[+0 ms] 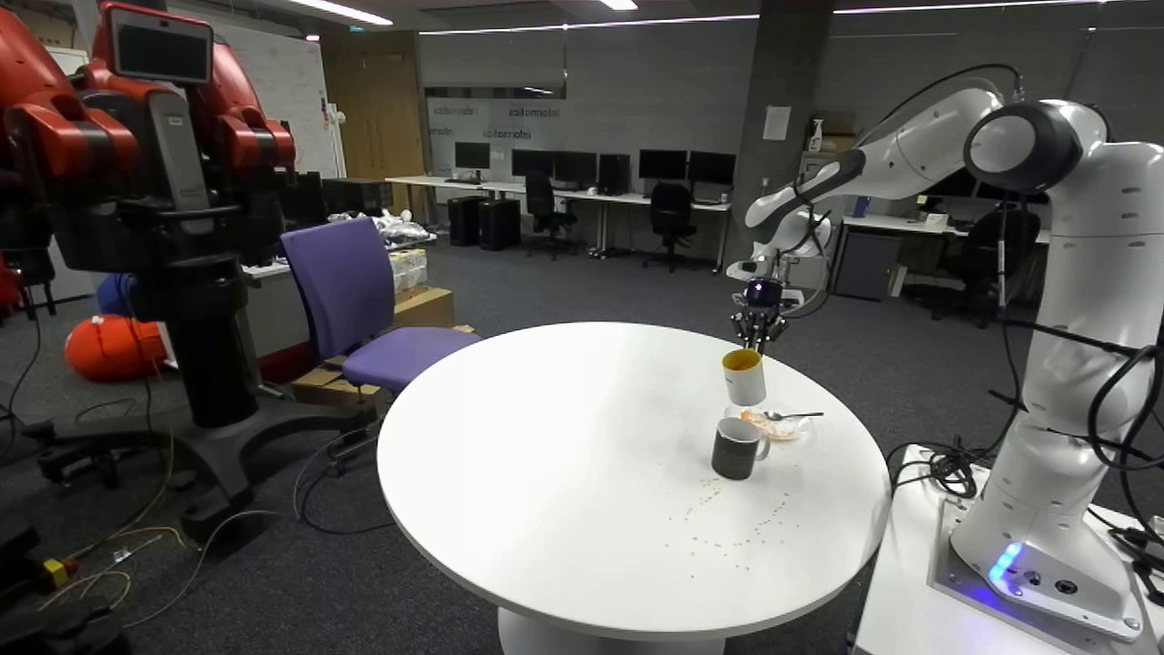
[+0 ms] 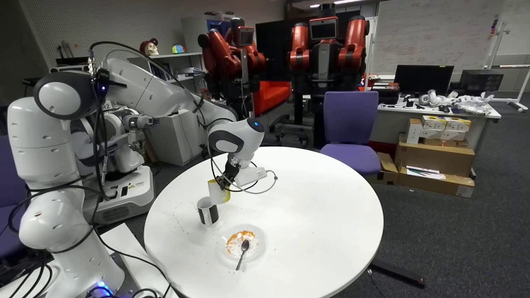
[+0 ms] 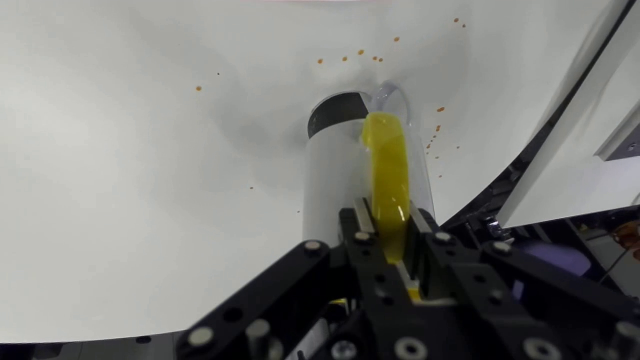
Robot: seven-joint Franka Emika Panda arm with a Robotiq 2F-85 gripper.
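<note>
A white mug with a yellow inside and a yellow handle (image 3: 390, 162) hangs above the table. My gripper is shut on that handle, one finger to each side. In exterior view 1 the white mug (image 1: 747, 384) is slightly tilted, just above and behind a dark mug (image 1: 734, 452). The dark mug stands upright on the round white table (image 1: 567, 458). Exterior view 2 shows the held mug (image 2: 215, 192) close over the dark one (image 2: 211, 214). From the wrist, the held mug hides most of the dark mug (image 3: 337, 112). What either mug contains cannot be seen.
A clear plate (image 2: 259, 254) carries orange bits and a spoon (image 2: 242, 256), close to the dark mug. Small orange crumbs (image 3: 440, 110) lie scattered around that mug. The table's broad left side in exterior view 1 is bare. A purple chair (image 1: 409, 355) stands beyond the table edge.
</note>
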